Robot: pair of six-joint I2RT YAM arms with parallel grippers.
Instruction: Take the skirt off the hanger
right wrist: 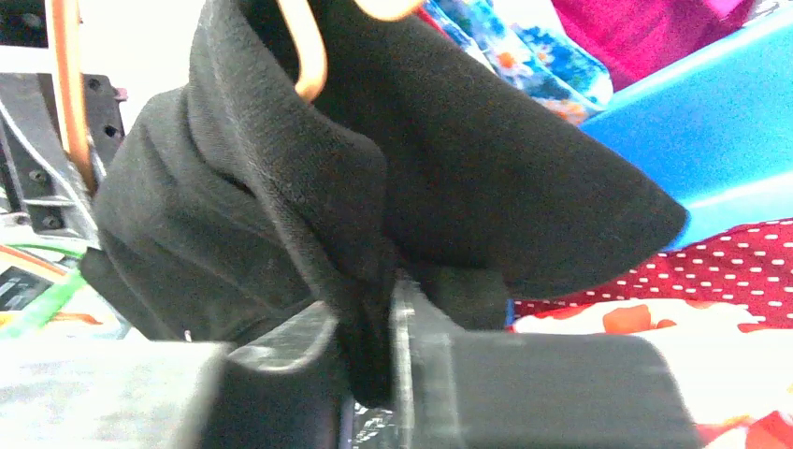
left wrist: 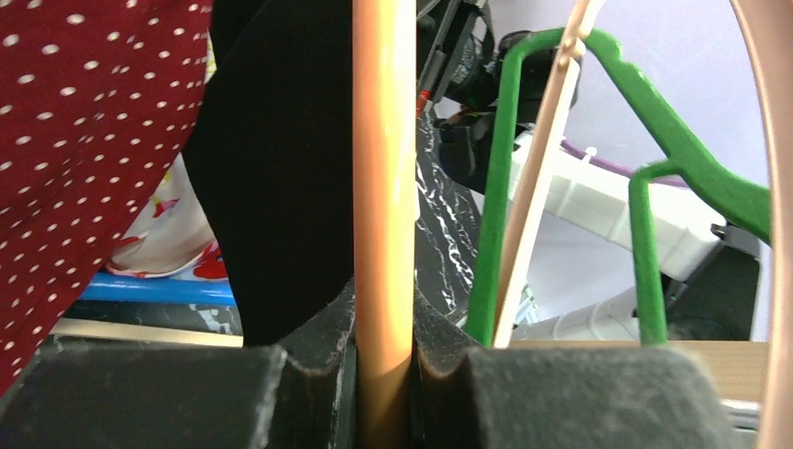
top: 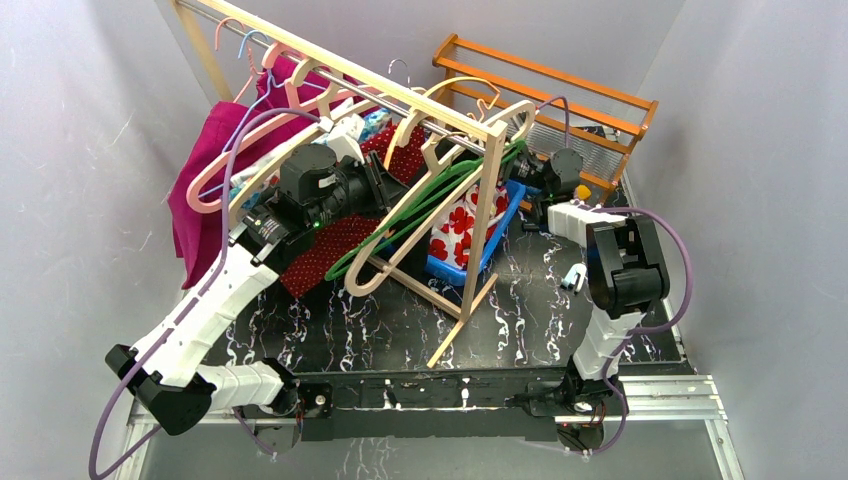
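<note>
The black skirt (left wrist: pixel 285 178) hangs behind an orange-tan wooden hanger bar (left wrist: pixel 384 178) in the left wrist view. My left gripper is shut on that bar, one finger on each side. In the right wrist view the skirt's dark cloth (right wrist: pixel 533 187) fills the middle, and a fold of it runs down between the fingers of my right gripper. Those fingers stand a little apart, with the fold in the gap. From above, the right gripper (top: pixel 520 168) is at the rack's right end, partly hidden behind hangers.
The wooden rack (top: pixel 480 225) carries several hangers, a green one (top: pixel 385 240) among them. A red dotted garment (top: pixel 325 255) hangs beside the skirt. Below stands a blue basket (top: pixel 443 271) with floral cloth. An orange slatted shelf (top: pixel 560 70) stands at back right.
</note>
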